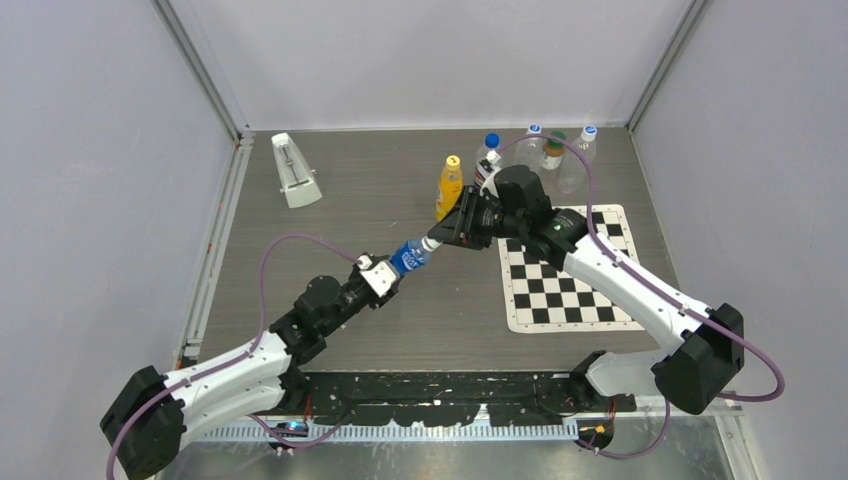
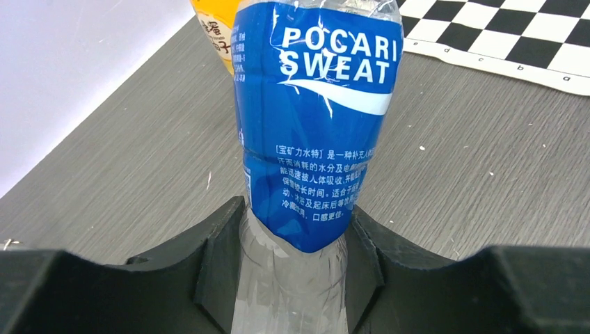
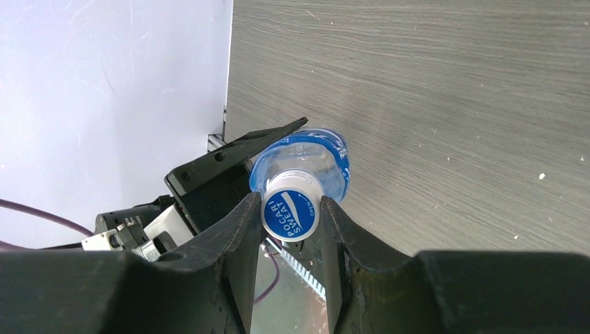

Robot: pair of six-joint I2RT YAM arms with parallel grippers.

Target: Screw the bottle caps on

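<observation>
A blue-labelled Pocari Sweat bottle (image 1: 410, 256) is held tilted over the table by my left gripper, its fingers shut on the bottle's body. Its neck end points up and right toward my right gripper, which is shut on the white cap (image 3: 289, 212) with the blue top. In the right wrist view the cap sits at the bottle's neck; whether it is threaded on I cannot tell.
An orange bottle (image 1: 449, 185) stands behind the grippers, with several other bottles (image 1: 574, 165) at the back right. A checkerboard (image 1: 555, 320) lies on the right, a white wedge-shaped object (image 1: 296, 180) at back left. The table's middle front is clear.
</observation>
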